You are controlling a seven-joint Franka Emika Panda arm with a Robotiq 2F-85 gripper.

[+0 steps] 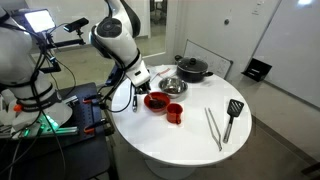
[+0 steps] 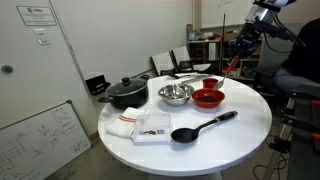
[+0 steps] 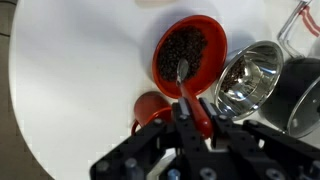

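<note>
My gripper (image 2: 240, 48) is shut on the red handle of a spoon (image 3: 198, 115), and it hangs above the table's near side. The spoon's metal end points down over a red bowl (image 3: 214, 62) of dark beans (image 3: 182, 45). In the wrist view that end overlaps the beans; whether it touches them I cannot tell. Beside the bowl stands a red cup (image 1: 174, 114). A metal bowl (image 1: 173, 86) sits behind the red bowl, farther from the arm's base.
A dark lidded pot (image 1: 193, 69) stands at the back. A black spatula (image 1: 234, 112), tongs (image 1: 213, 129), a clear container (image 2: 154, 127), a large black spoon (image 2: 190, 133) and a white cloth (image 2: 123, 122) lie on the table. The front part of the white table (image 1: 180, 150) is clear.
</note>
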